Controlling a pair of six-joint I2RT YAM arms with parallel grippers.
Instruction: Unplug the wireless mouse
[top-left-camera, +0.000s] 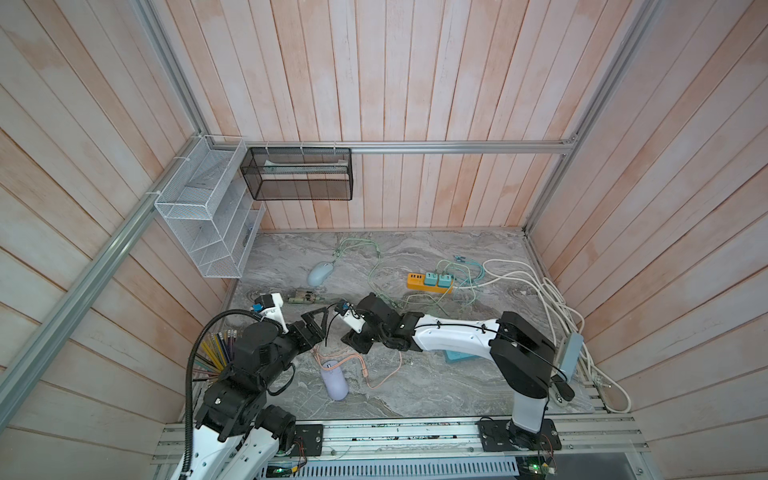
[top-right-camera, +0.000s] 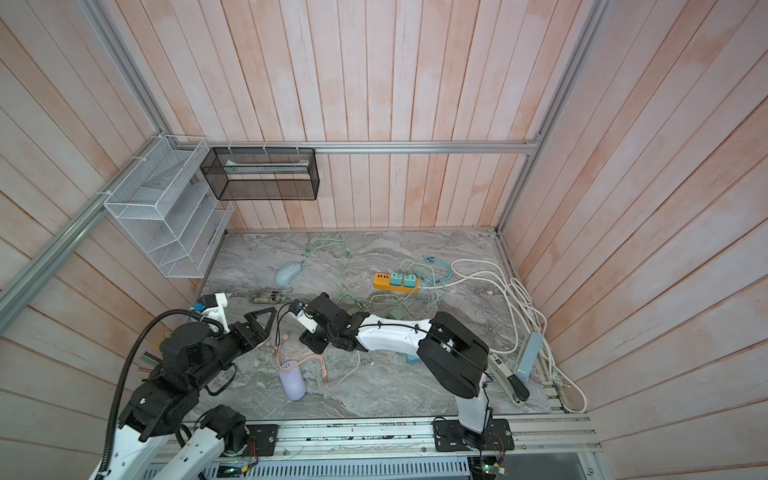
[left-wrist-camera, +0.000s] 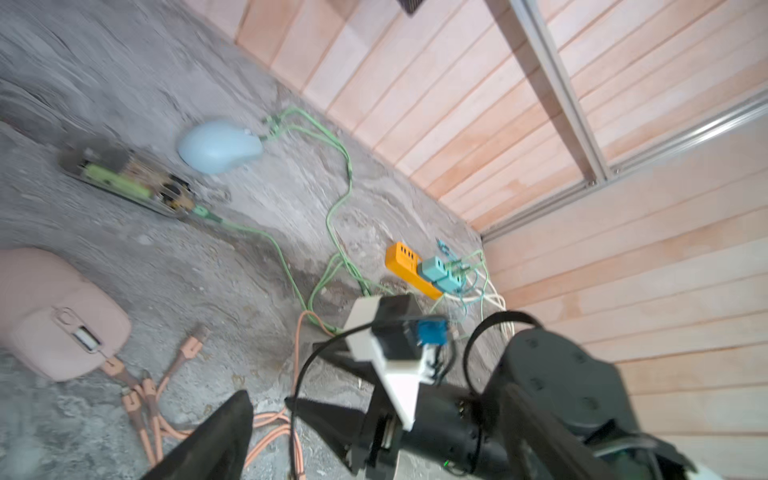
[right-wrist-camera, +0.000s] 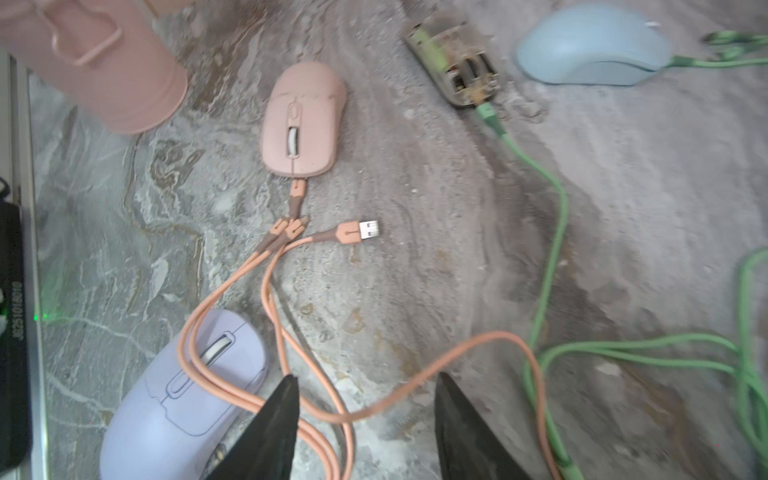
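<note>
A pink mouse (right-wrist-camera: 300, 120) has a pink cable plug at its front; a loose USB plug (right-wrist-camera: 356, 232) lies nearby. A lavender mouse (right-wrist-camera: 164, 420) lies under pink cables, a clear mouse (right-wrist-camera: 444, 60) has a green cable, and a light blue mouse (right-wrist-camera: 592, 48) sits behind. My right gripper is above the pink cables, fingers apart with nothing visibly held. My left gripper (top-left-camera: 317, 324) stands open to the left of it, near the pink mouse's side of the table.
An orange power strip (top-left-camera: 416, 280) with cyan adapters sits at the back right. White cables (top-left-camera: 552, 296) run along the right wall. Wire baskets (top-left-camera: 196, 200) hang at the back left. A pink pen cup (right-wrist-camera: 112, 72) stands at left.
</note>
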